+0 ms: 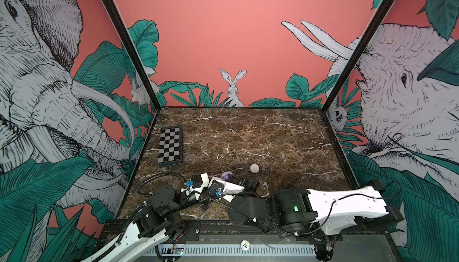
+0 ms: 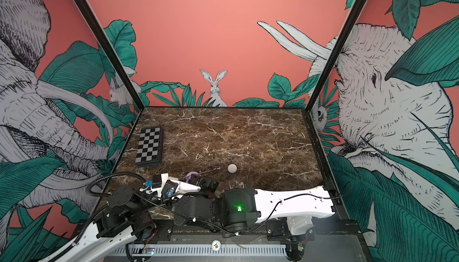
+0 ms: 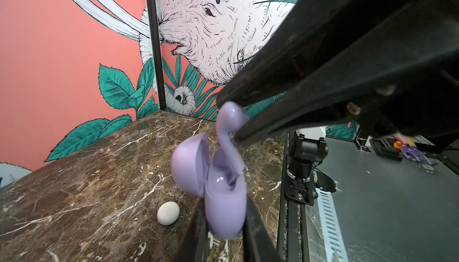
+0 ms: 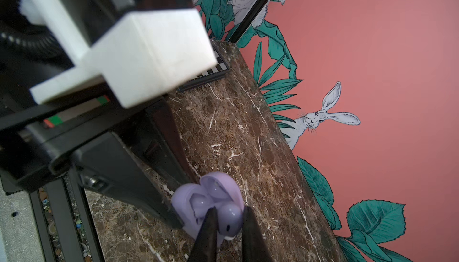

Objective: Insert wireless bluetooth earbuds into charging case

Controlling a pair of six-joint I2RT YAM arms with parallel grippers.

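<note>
A lilac charging case [image 3: 224, 204] with its lid flipped open is held up near the front of the table. In the left wrist view my left gripper is shut on its lower body, while a lilac earbud [image 3: 229, 116] stands at the case's opening, beside dark fingertips of the other gripper. In the right wrist view the case [image 4: 188, 200] shows with an earbud [image 4: 228, 219] in front of it, at the tips of my right gripper, which looks shut; whether it grips the earbud is unclear.
A checkered board [image 1: 169, 145] lies at the left of the marble table [image 1: 239, 133]. A small white round object [image 1: 254, 168] lies just beyond the grippers. The back and right of the table are clear; both arms crowd the front edge.
</note>
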